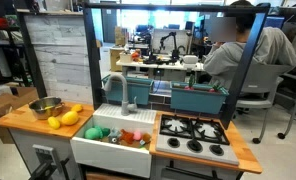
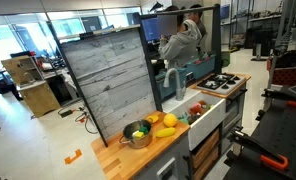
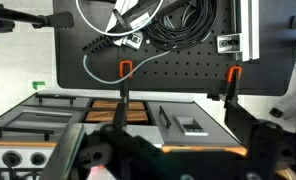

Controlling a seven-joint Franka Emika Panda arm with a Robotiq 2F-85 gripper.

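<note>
In the wrist view my gripper stands open. Its two black fingers (image 3: 124, 72) are wide apart, over the edge of a black surface. Nothing is held between them. A toy kitchen carries a metal pot (image 1: 46, 107) at its left end, and yellow items (image 1: 55, 122) lie beside it. In exterior view 2, yellow and green things show inside the pot (image 2: 136, 140). Several colourful items (image 1: 128, 137) lie in the white sink (image 1: 110, 157) under a grey faucet (image 1: 126, 95). To its right is a stove top (image 1: 193, 137).
Coiled black cable (image 3: 183, 25) and a light cable (image 3: 123, 70) lie on the black surface (image 3: 88, 68) beneath the gripper. A black frame post (image 1: 246, 62) rises at the stove's side. Teal bins (image 1: 196, 98) hang behind the counter. A person (image 1: 250, 50) sits in the background.
</note>
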